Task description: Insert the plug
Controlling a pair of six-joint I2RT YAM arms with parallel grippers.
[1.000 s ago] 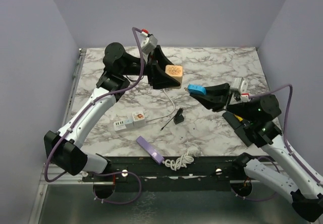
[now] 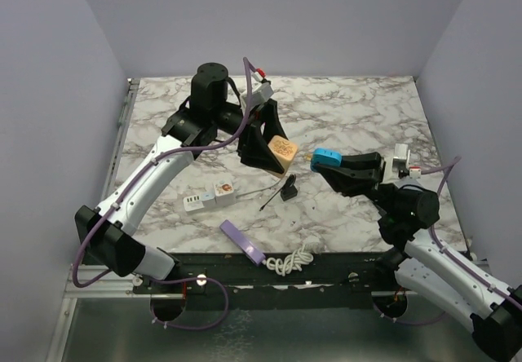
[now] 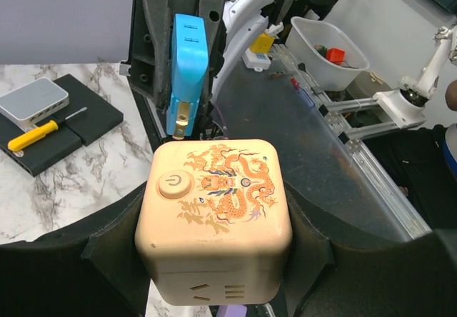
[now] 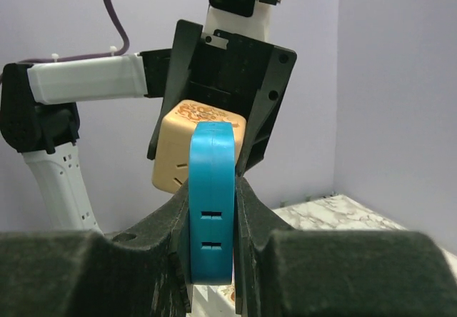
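Note:
My left gripper [image 2: 276, 152] is shut on a peach-coloured socket cube [image 2: 283, 150], which it holds tilted above the table. A dragon print and a round power button mark the cube's top [image 3: 214, 181] in the left wrist view. Opposite it, my right gripper [image 2: 328, 169] is shut on a blue plug [image 2: 327, 156]. The plug's brass prongs [image 3: 183, 113] point toward the cube, and a small gap separates the two in the top view. From the right wrist, the plug [image 4: 212, 203] covers part of the cube [image 4: 175, 149]; two slots show on the face turned this way.
On the marble table lie a white power strip [image 2: 200, 202], a small black stand [image 2: 289, 189], a purple bar [image 2: 242, 241] and a coiled white cord [image 2: 289, 262]. A yellow screwdriver [image 3: 32, 137] rests on black boxes. The table's back is clear.
Over the last second the cube has come toward the table's front and tilted. The plug has gone slightly right and frontward since about a second ago.

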